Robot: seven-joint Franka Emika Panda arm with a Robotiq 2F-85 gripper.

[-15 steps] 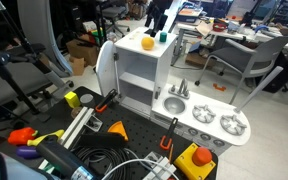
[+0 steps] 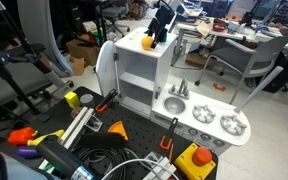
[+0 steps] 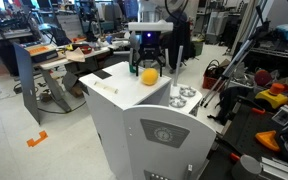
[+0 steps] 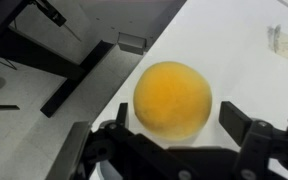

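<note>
A yellow-orange round object (image 2: pixel 147 42) rests on the white cabinet top (image 2: pixel 136 36). In the wrist view the round object (image 4: pixel 172 100) fills the middle, between and just beyond my fingertips. My gripper is open, one finger (image 4: pixel 104 142) to its left and the other to its right. From the second exterior side, my gripper (image 3: pixel 148 68) hangs directly over the round object (image 3: pixel 149 82), coming down from above. Nothing is clasped; whether a finger touches it cannot be told.
Beside the cabinet, a white toy kitchen panel holds a small sink (image 2: pixel 174 104) and burners (image 2: pixel 233 124). An open white door (image 3: pixel 168 142) stands at the cabinet's front. A strip of tape (image 4: pixel 287 45) marks the top. Grey chairs (image 2: pixel 254 55) stand behind.
My gripper has come down toward the round object on the cabinet top. A small green item seen beside it earlier is now largely covered by the gripper in the first exterior view.
</note>
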